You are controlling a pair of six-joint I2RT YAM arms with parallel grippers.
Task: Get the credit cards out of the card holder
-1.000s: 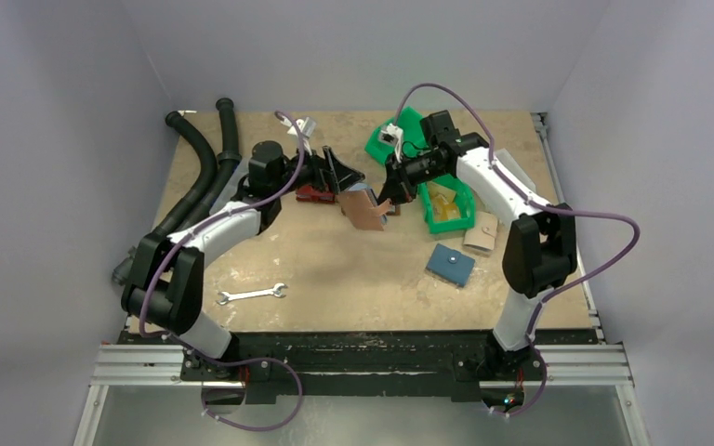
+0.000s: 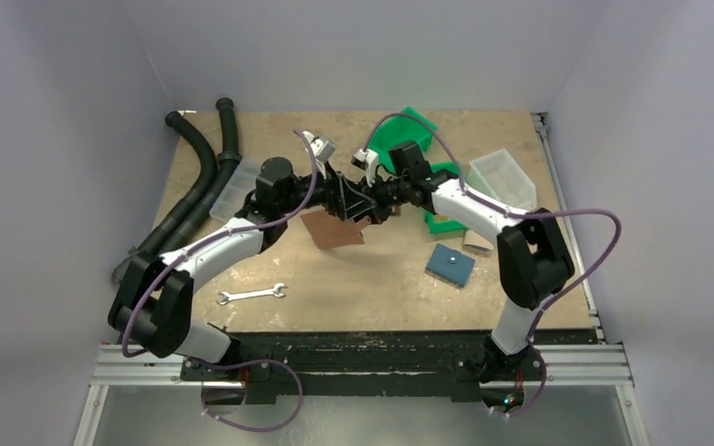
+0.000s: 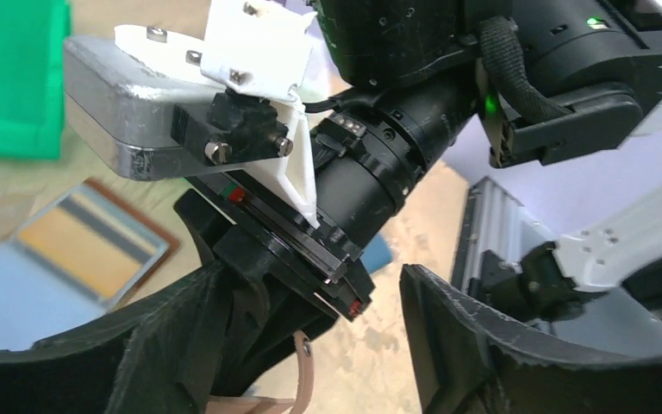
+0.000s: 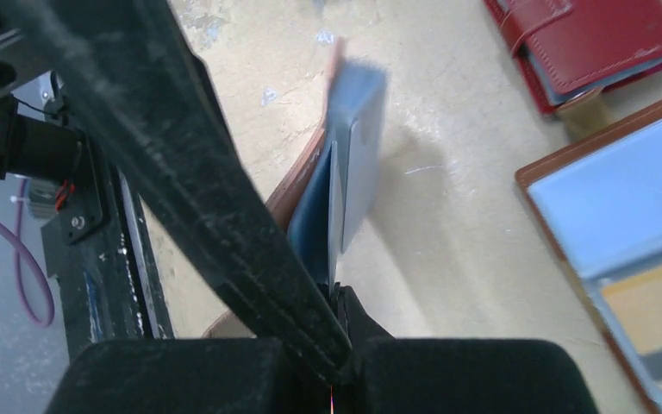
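A tan card holder [image 2: 330, 232] hangs beneath both grippers at the centre in the top view. In the right wrist view it stands on edge, with light-blue cards or sleeves [image 4: 359, 155] inside. My right gripper is shut on the holder, whose grip point is partly hidden. My left gripper [image 2: 353, 200] is part open beside it; a dark finger crosses the right wrist view. In the left wrist view the right gripper's body fills the space between the left fingers.
A red card holder [image 4: 595, 43] and an open brown one [image 4: 621, 181] lie on the table. Green bins [image 2: 390, 135], a blue holder [image 2: 449, 265], a wrench [image 2: 251, 294] and black tubes [image 2: 200, 177] surround the clear front middle.
Since about a second ago both grippers have come together at the centre, the left moving toward the front and right, the right moving left with the tan holder.
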